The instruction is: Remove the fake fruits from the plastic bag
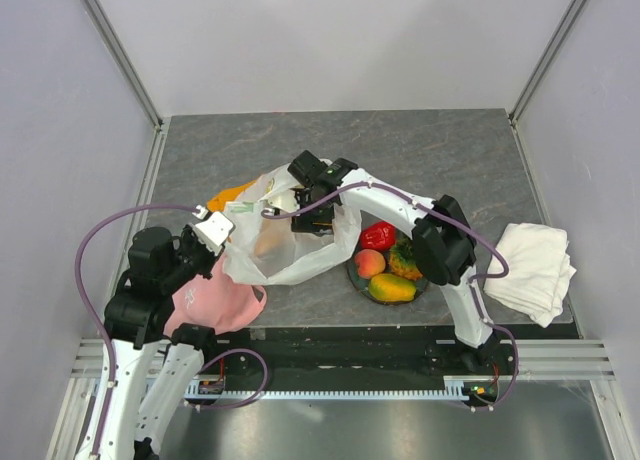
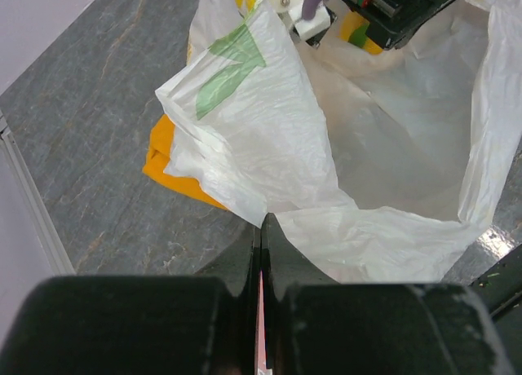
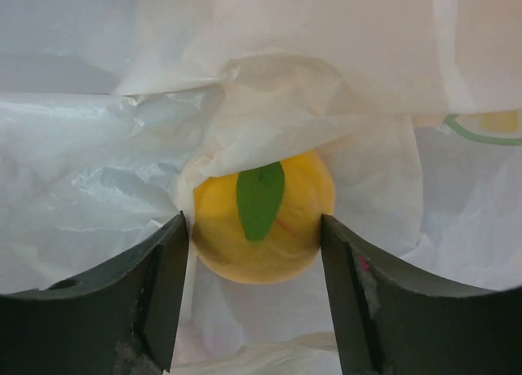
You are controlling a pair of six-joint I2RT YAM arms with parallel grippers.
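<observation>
The white plastic bag [image 1: 286, 250] lies open in the middle of the table. My right gripper is inside it, part open around a yellow fake fruit [image 3: 289, 236] with a green patch; bag film touches the fruit at its upper left. From above, the arm hides most of this fruit. My left gripper is shut at the bag's left edge; whether film is pinched between its fingertips is unclear.
A dark plate [image 1: 360, 282] right of the bag holds several fake fruits. A pink bag [image 1: 215, 305] lies front left, orange cloth [image 2: 175, 167] behind the white bag, white cloths [image 1: 530, 270] at right. The back table is otherwise clear.
</observation>
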